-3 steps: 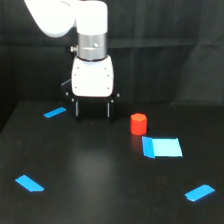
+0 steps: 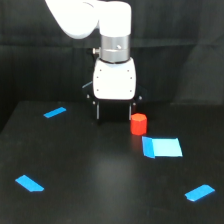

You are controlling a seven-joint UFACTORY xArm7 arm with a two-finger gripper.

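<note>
A small red-orange block (image 2: 138,124) rests on the dark table, right of the middle in the camera view. My white arm reaches down from the top, and its gripper (image 2: 113,109) hangs to the left of the block, close to it. The dark fingers stand wide apart, hard to make out against the black background. Nothing shows between them, so the gripper is open. A light blue folded piece (image 2: 166,147) lies just in front of the block and to its right, with a brighter blue part on its left side.
Blue tape strips mark the table: one at the back left (image 2: 55,112), one at the front left (image 2: 29,184) and one at the front right (image 2: 200,192). The table's middle and front are bare.
My arm and its open gripper have shifted to the right, nearer to the block. The block, the light blue piece and the tape strips have stayed where they were.
</note>
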